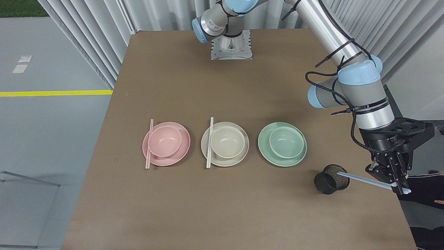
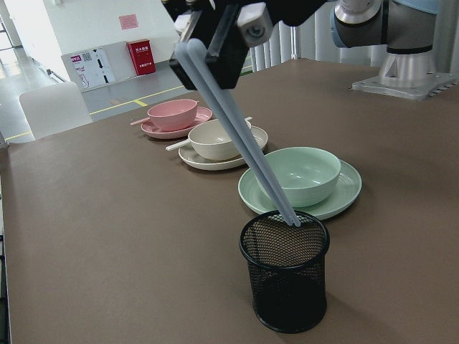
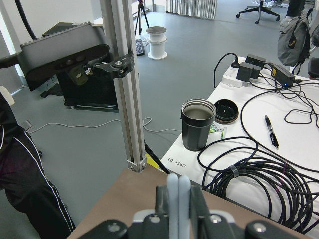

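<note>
Pale grey-blue chopsticks (image 1: 366, 179) are gripped by my gripper (image 1: 396, 187), shut on them at the table's right edge. Their tips slant down to just over the black mesh pen cup (image 1: 325, 184); the left view shows them at its rim (image 2: 283, 317). In the wrist view the chopsticks (image 3: 183, 209) stand between the fingers. The green bowl (image 1: 286, 141) sits on its plate. Left of it are a cream bowl (image 1: 228, 141) and pink bowl (image 1: 164, 141), each on a plate with chopsticks along the left side.
The table (image 1: 233, 208) is clear in front and behind the dishes. My arm's base (image 1: 231, 52) is at the back. Beside the right edge the wrist view shows a post (image 3: 129, 119), a person's leg, and a white table with coiled cables and a steel cup.
</note>
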